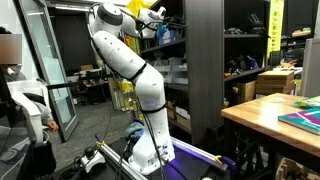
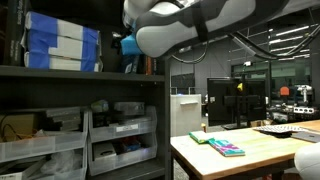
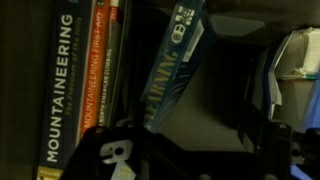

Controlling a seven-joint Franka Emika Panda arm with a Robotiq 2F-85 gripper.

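My gripper stands open in the wrist view, its dark fingers (image 3: 118,150) low at either side of the picture. A blue book (image 3: 178,60) leans at a slant ahead of it, its lower end close to the left finger. To the left, a dark book lettered "Mountaineering" (image 3: 63,75) and a red-spined first aid book (image 3: 97,65) stand side by side. Dark empty space lies right of the leaning book. In exterior view 2 the arm (image 2: 185,35) reaches to the upper shelf, where its fingertips are hard to make out.
A white and blue object (image 3: 295,65) stands at the right edge of the wrist view. Blue-and-white boxes (image 2: 62,45) fill the upper shelf's left part. Below the shelf board (image 2: 60,72) are clear bins (image 2: 125,150). A wooden table (image 2: 260,160) stands to the right.
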